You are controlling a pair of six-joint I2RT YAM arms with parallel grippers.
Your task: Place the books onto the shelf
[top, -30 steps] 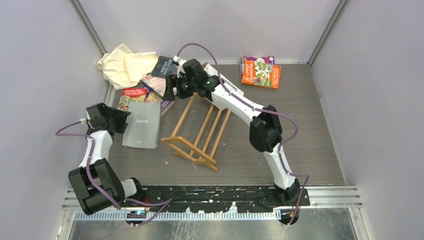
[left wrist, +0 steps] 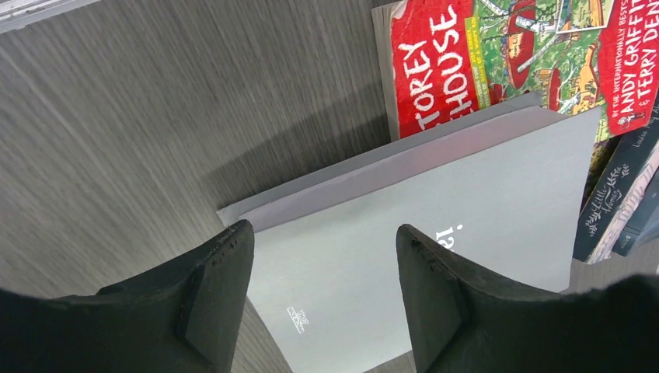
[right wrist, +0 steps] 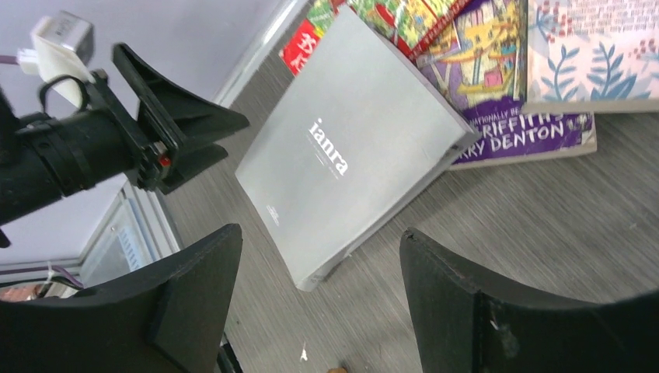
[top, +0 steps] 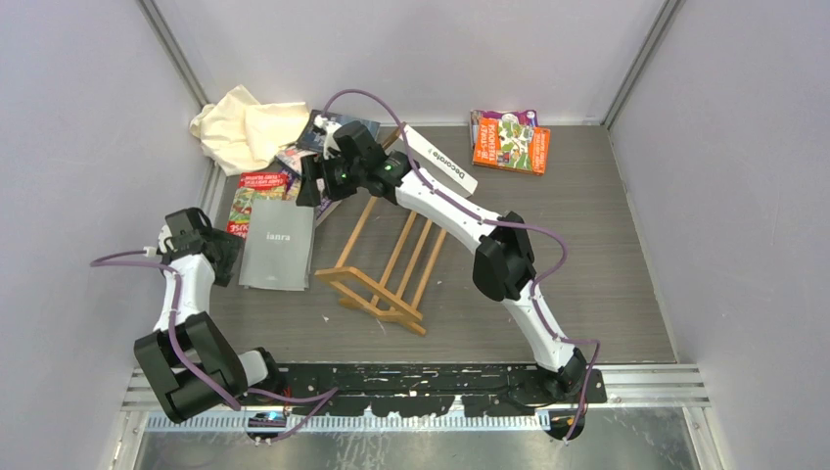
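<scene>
A grey file lettered "ianra" [top: 278, 257] lies flat at the left of the table, its far end over a red-and-green book [top: 260, 182]. Above the file's left side hangs my left gripper, open and empty. My right gripper is parted over the table near the file's right side, nothing between its fingers. Beside the file's far end lie a purple book [right wrist: 497, 132] and a pale leaf-patterned book [right wrist: 592, 54]. Farther back is a dark blue book [top: 364, 127]. An orange book [top: 512, 145] rests on a purple one at the back right.
A wooden rack [top: 377, 284] stands mid-table, with a white "Decorate" box [top: 442, 162] at its far end, partly behind the right arm. Cream cloth [top: 250, 129] is heaped in the back left corner. The table's right side is otherwise clear.
My right gripper has moved left toward the file's far end, uncovering more of the white box. The left gripper has drawn slightly left, away from the file. The books and file have not moved.
</scene>
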